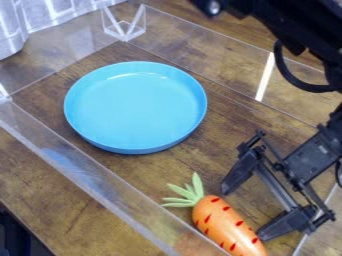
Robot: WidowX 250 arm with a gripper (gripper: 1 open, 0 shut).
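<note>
An orange toy carrot (225, 222) with dark red spots and pale green leaves lies at the bottom of the view, partly behind the clear front wall. Just to its right, low over the wooden surface, is my black gripper (249, 202), open, its two fingers spread apart with one above the carrot's top end and one by its right side. Nothing is held between them. A light blue round plate (134, 105) lies to the upper left of the carrot.
Clear plastic walls edge the wooden tray floor (54, 170) at left and front. A white cloth or basket (11, 22) sits at the top left corner. The floor between plate and gripper is clear.
</note>
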